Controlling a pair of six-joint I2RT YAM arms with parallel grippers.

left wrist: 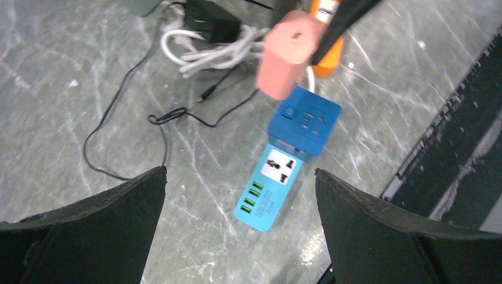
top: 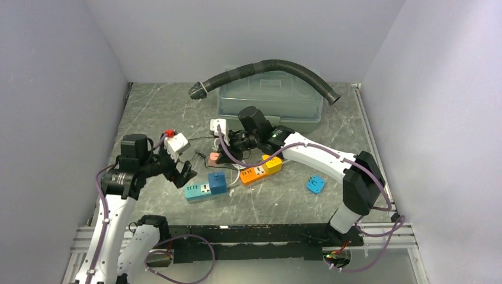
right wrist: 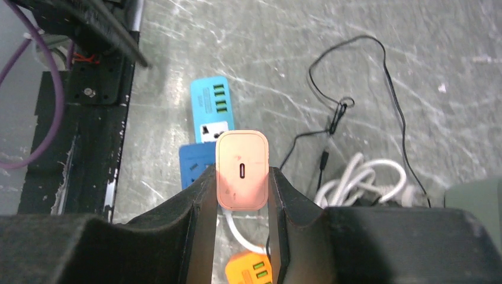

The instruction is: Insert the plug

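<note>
A salmon-pink block-shaped plug (right wrist: 242, 171) is clamped between the fingers of my right gripper, a small dark slot on its face toward the wrist camera. Seen from the left wrist, the plug (left wrist: 290, 56) hangs above the table, apart from the power strip. That strip has a teal part (left wrist: 263, 198) with a white socket face (left wrist: 279, 165) and a blue block (left wrist: 305, 121) at its end. My left gripper (top: 184, 177) is open, its fingers (left wrist: 100, 228) wide apart with the teal end of the power strip in view between them. The plug's far side is hidden in the right wrist view.
An orange strip with a yellow block (top: 272, 164) lies right of the teal one. Black cable (left wrist: 171, 115) and bundled white cord (left wrist: 219, 53) lie behind. A blue plug piece (top: 315, 184) rests at the right; a green toolbox (top: 269, 97) stands at the back.
</note>
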